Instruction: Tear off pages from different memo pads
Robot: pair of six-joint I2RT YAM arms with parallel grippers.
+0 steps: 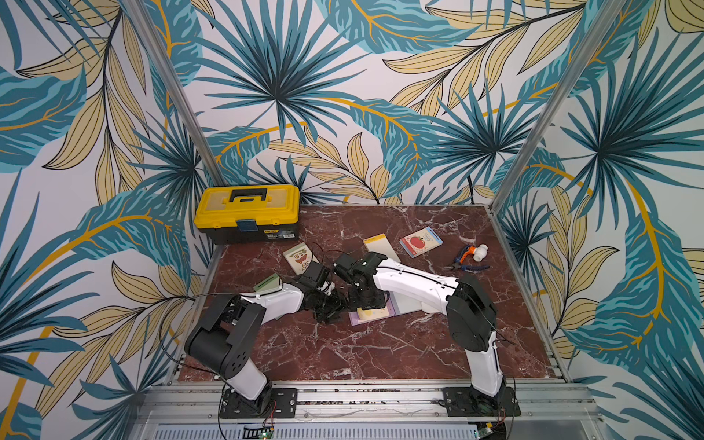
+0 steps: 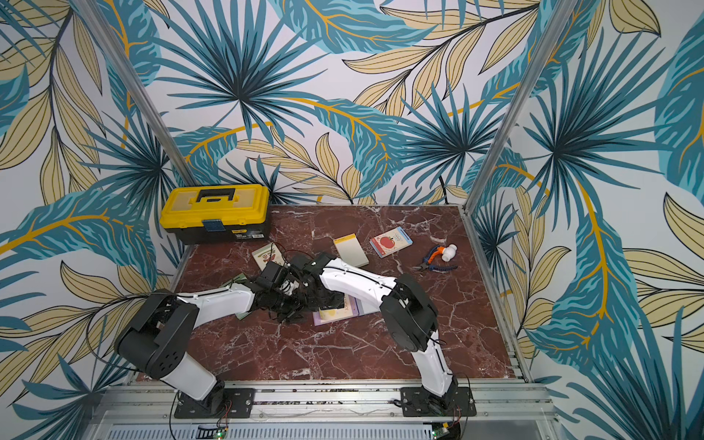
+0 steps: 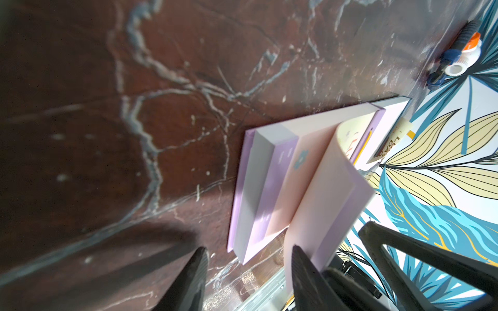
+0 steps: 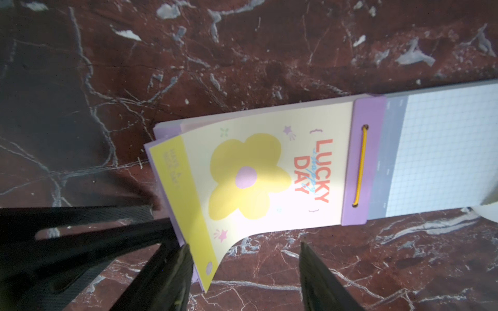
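Observation:
A lavender memo pad [image 4: 358, 171] lies on the marble table, its cream flower cover [image 4: 246, 178] lifted at the free edge and bent at the near corner. In the left wrist view this lifted cover [image 3: 332, 207] curls well above the pad's pages. My left gripper is at that free edge, fingers apart; one of its fingers [image 3: 306, 274] overlaps the cover, but whether it touches is unclear. Above the pad's near side, my right gripper stands open with nothing between its fingers. In the top views both arms partly hide the pad.
A grid pad [image 4: 446, 150] adjoins the lavender one. Farther back lie a brown-printed pad [image 1: 299, 256], a cream pad [image 1: 381, 248] and an apple pad [image 1: 421, 241]. Pliers [image 1: 467, 260] are at right; a yellow toolbox [image 1: 248, 212] stands back left. The front table is clear.

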